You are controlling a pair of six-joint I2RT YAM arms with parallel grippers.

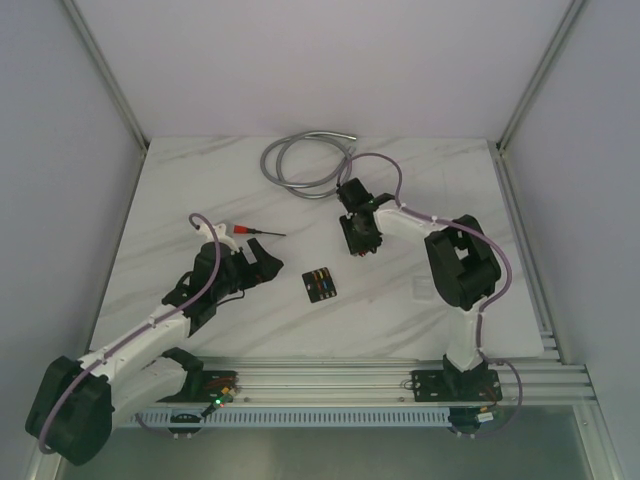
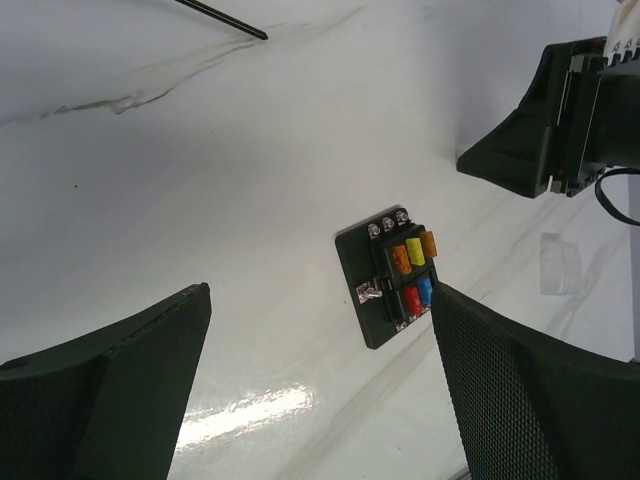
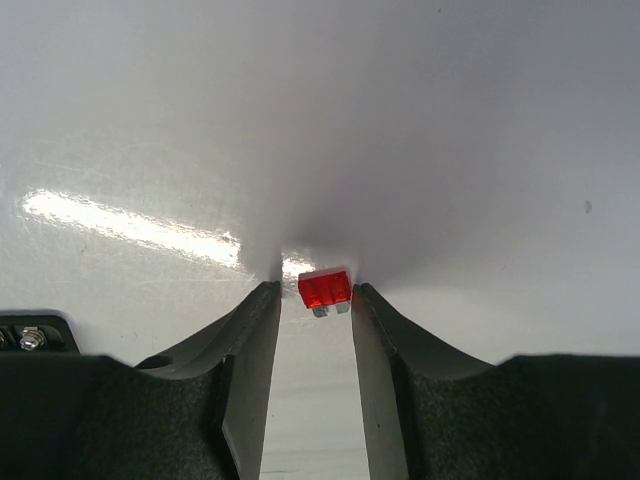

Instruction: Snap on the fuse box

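Observation:
The fuse box (image 1: 319, 285) lies on the white table near the centre, its coloured fuses visible in the left wrist view (image 2: 385, 277). A small red fuse (image 3: 324, 288) with metal prongs sits between the fingertips of my right gripper, low over the table; whether the pads press on it I cannot tell. My left gripper hangs open above the table to the upper left of the fuse box, nothing between its fingers.
A red screwdriver (image 1: 243, 230) lies behind the left gripper, and a grey coiled hose (image 1: 282, 172) is at the back. A clear container (image 1: 422, 289) lies at the right. The front middle of the table is clear.

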